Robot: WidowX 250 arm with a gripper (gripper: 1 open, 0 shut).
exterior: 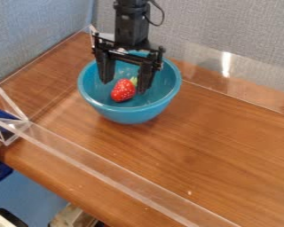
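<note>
A red strawberry [122,90] with a green top lies inside a blue bowl [129,114] on the wooden table [204,168]. My black gripper [125,74] hangs over the bowl with its two fingers apart, open, one to the left of the strawberry and the other to its right, a little above it. I cannot tell whether either finger touches the bowl.
Clear plastic edging runs along the table's left front and back. A blue object with white strips [7,128] sits at the left edge. A grey wall stands behind. The table to the right of the bowl is clear.
</note>
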